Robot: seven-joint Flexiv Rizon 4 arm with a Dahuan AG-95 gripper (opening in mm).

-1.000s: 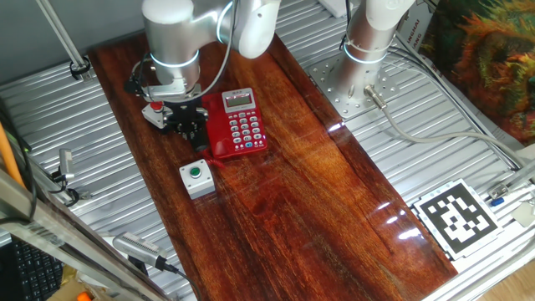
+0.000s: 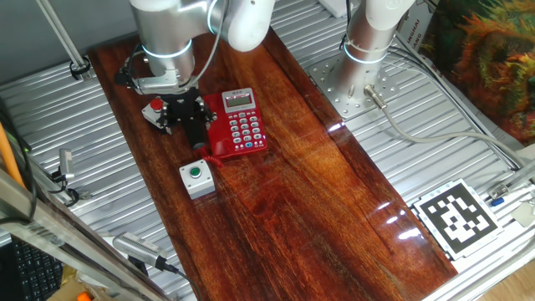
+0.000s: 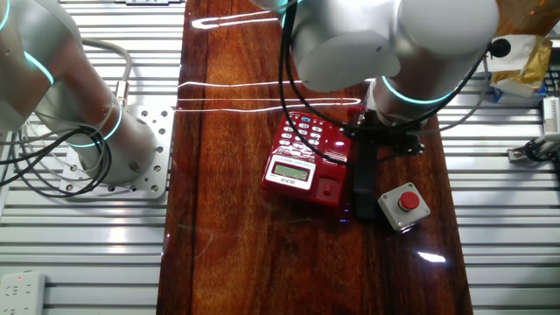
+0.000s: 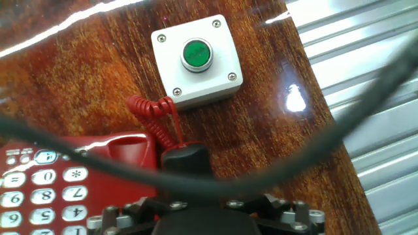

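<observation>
A red desk telephone (image 2: 236, 125) with a grey screen and white keys sits on the brown wooden board. Its black handset (image 3: 366, 185) lies along the phone's side, off the red body, with a red coiled cord (image 4: 151, 114) at one end. Over the handset's length is my gripper (image 2: 185, 117), pointing down. In the wrist view the handset's end (image 4: 187, 160) reaches out from between the gripper's two sides. A cable crosses that view and the fingertips are hidden, so whether the fingers grip the handset cannot be told.
A white box with a green button (image 4: 196, 55) stands near the handset's cord end. Another box, with a red button (image 3: 408, 201), is by the opposite end. Bare wood (image 2: 292, 217) fills the board's front and right.
My gripper has shifted back and slightly left in exterior view 1, away from the green-button box. More of the black handset shows now. Phone and boxes have kept their places.
</observation>
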